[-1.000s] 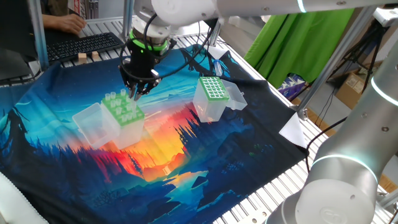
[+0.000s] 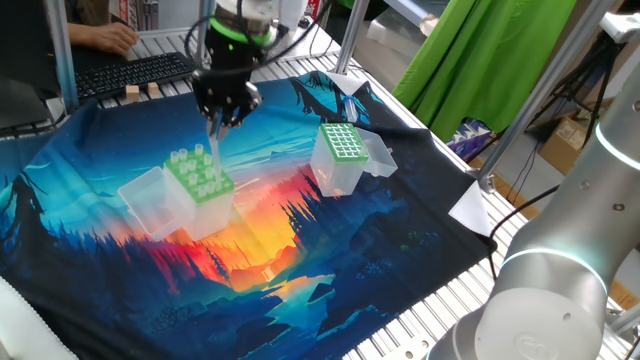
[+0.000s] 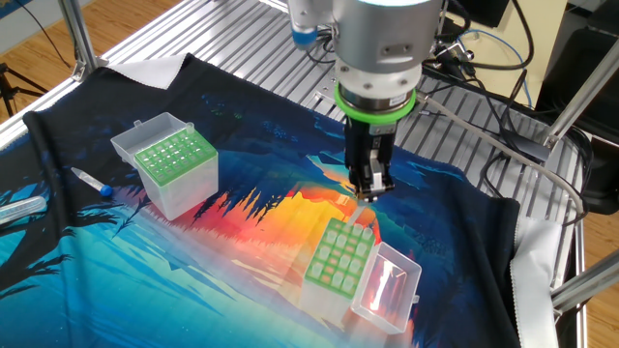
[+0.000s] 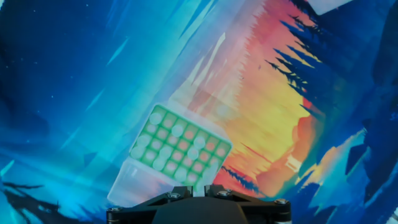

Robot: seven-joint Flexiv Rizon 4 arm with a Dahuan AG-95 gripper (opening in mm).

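Note:
My gripper is raised above one of two clear boxes with green racks, shut on a translucent pipette tip. In exterior view 2 the tip hangs from the fingers, close over the far corner of the rack; whether its lower end is clear of the hole cannot be told. This near rack carries several whitish tips, with some holes empty. The second box's green rack stands apart, and no tips rise from its grid. In the wrist view the fingers are close together at the bottom edge.
Open clear lids lie beside both boxes, one lid by the tip-filled rack and another by the second. A pen lies on the printed cloth. Between the boxes the cloth is clear. A person's hand rests near the keyboard.
My gripper has risen from close over the tip-filled rack, and a tip now shows hanging below its fingers. The arm's link has moved up out of view; both boxes look nearly unchanged.

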